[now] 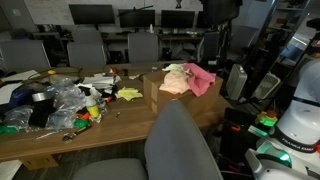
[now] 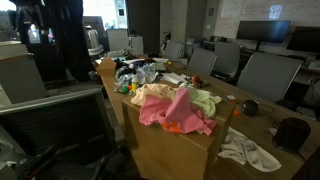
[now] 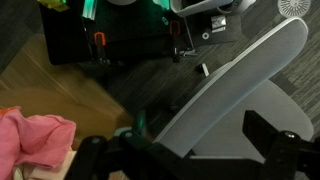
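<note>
My gripper stands open in the wrist view, its dark fingers wide apart with nothing held between them. Beneath it lie the dark floor and a grey chair. Pink cloth [image 3: 40, 140] shows at the left edge of that view, away from the fingers. In exterior view 1 the dark arm hangs at the top right, above the cloth pile. A cardboard box [image 1: 152, 95] on the table carries the pink cloth [image 1: 200, 80] and a pale cloth [image 1: 175, 82]. Exterior view 2 shows the pink cloth [image 2: 180, 115] draped over the box top.
Clear plastic bags [image 1: 60, 105], a yellow-capped bottle [image 1: 92, 103] and a yellow cloth [image 1: 129, 93] are spread over the table's left part. A grey chair [image 1: 175, 145] stands in front. A white cloth [image 2: 248, 150] lies beside the box. Bare tabletop shows near the front edge.
</note>
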